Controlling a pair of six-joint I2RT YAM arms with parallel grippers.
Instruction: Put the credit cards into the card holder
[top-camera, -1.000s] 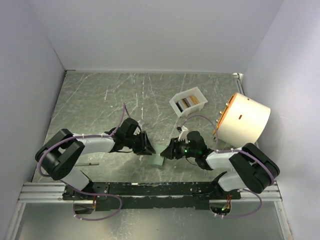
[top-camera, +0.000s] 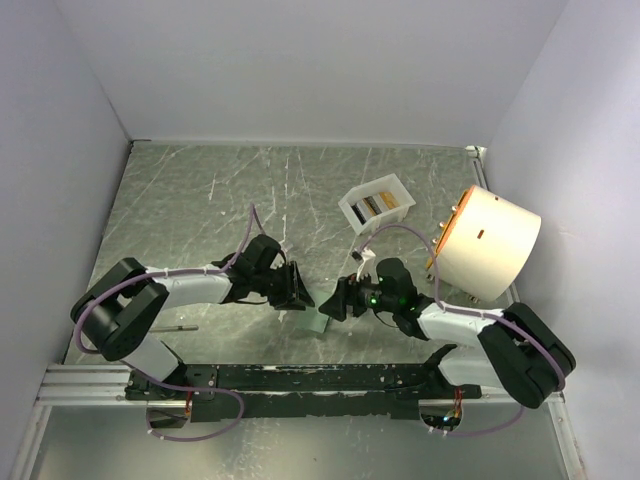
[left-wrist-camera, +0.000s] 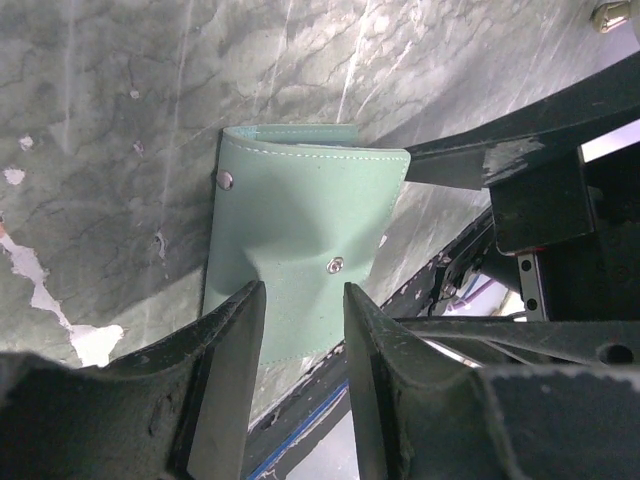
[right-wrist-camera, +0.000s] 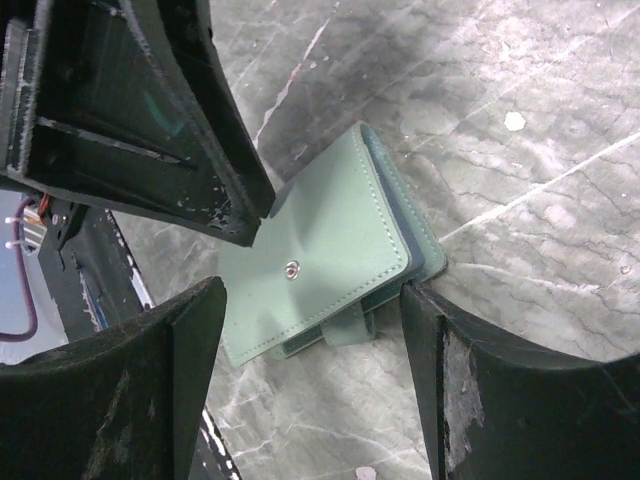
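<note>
The pale green card holder lies on the marbled table between my two arms. In the left wrist view, the holder's flap is lifted a little along its far edge. My left gripper is over the holder, its fingertips parted with nothing visible gripped. In the right wrist view, my right gripper is open, and the holder's raised corner lies between its fingers, close to one fingertip. Several cards rest in a white tray at the back right.
A large white cylinder with an orange rim stands at the right edge. On the left lies a thin light stick. The back left of the table is bare.
The right arm shifted slightly right, staying by the holder. The left gripper moved slightly right. Tray and cards are unchanged.
</note>
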